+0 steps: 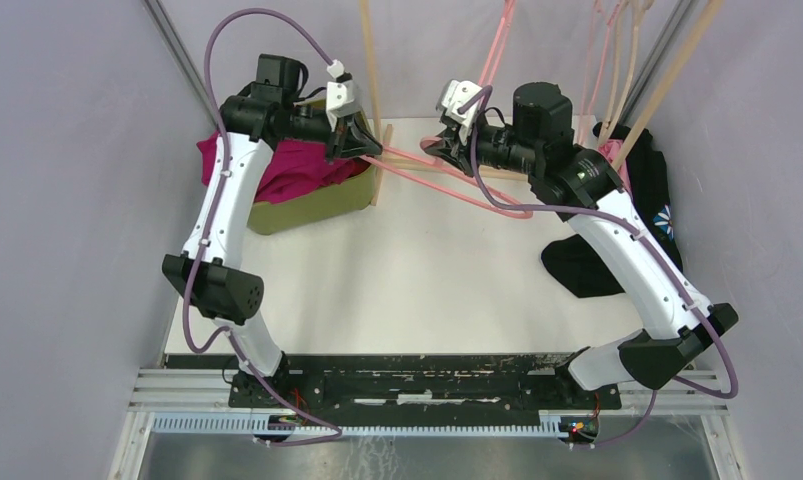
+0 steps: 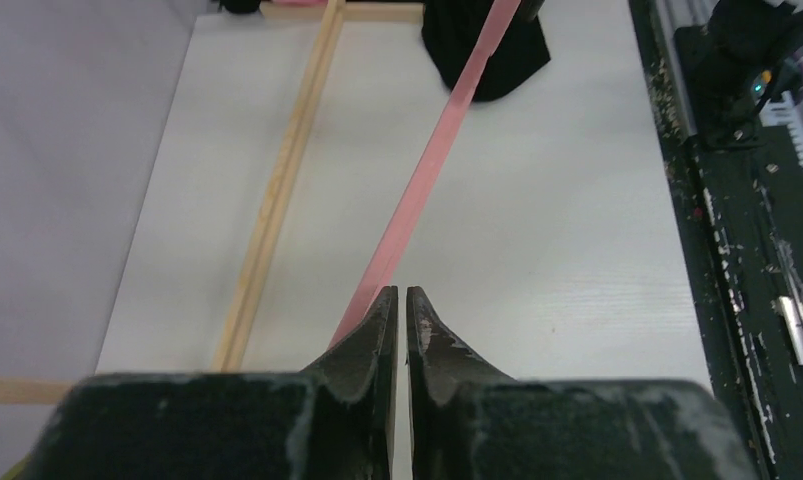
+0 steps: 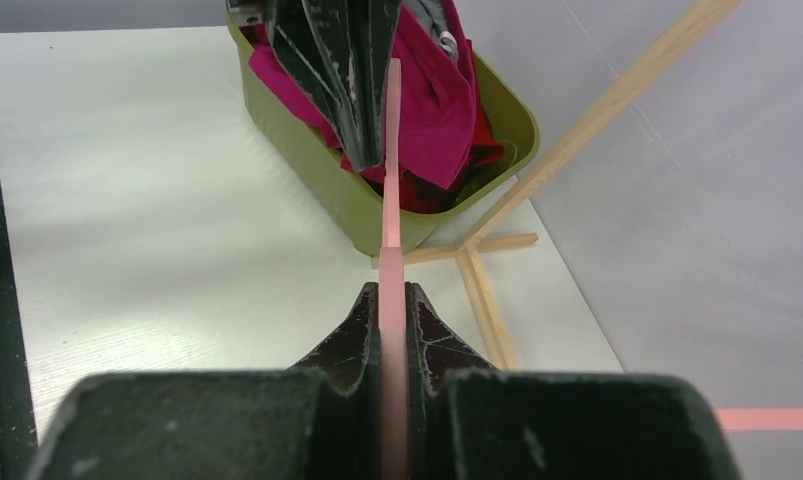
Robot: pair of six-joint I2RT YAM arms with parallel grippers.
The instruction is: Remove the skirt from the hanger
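Observation:
A pink hanger spans between my grippers in the top view, with no skirt visible on it. My left gripper is at one end of it; its fingertips sit close together, with a pink bar just beyond and beside them; whether they grip it is hard to see. My right gripper is shut on a pink hanger bar, which runs forward toward the left gripper.
A green bin of magenta and other clothes is at the back left. Black clothes lie at the right. Wooden stands and hanging hangers are at the back. The front middle table is clear.

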